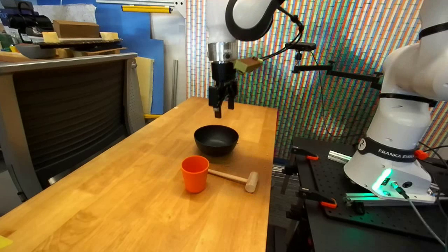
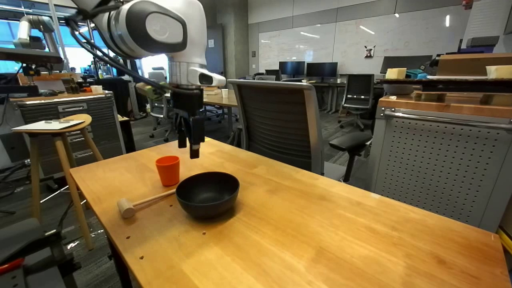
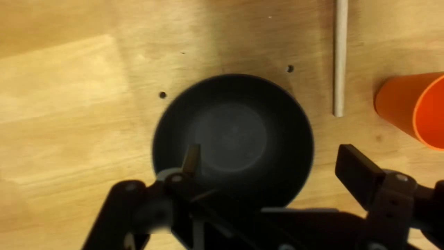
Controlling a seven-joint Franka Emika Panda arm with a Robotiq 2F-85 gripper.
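My gripper [image 1: 224, 111] hangs above the table, pointing down, its two fingers spread apart with nothing between them. In the wrist view the fingers [image 3: 358, 177] stand wide, one over the inside of a black bowl [image 3: 231, 133] and the other off to its right. The bowl is empty and rests upright on the wood. An orange cup [image 2: 168, 171] stands upright beside it. A wooden mallet [image 1: 229, 176] lies flat close by, its handle end between cup and bowl and its head [image 2: 126, 208] toward the table's edge.
The wooden table [image 2: 336, 230] is clear beyond the bowl and along its long side. An office chair [image 2: 283, 125] stands against one edge. The robot's base [image 1: 388, 163] sits on a separate black stand. A camera [image 1: 301, 46] on a bracket is near the arm.
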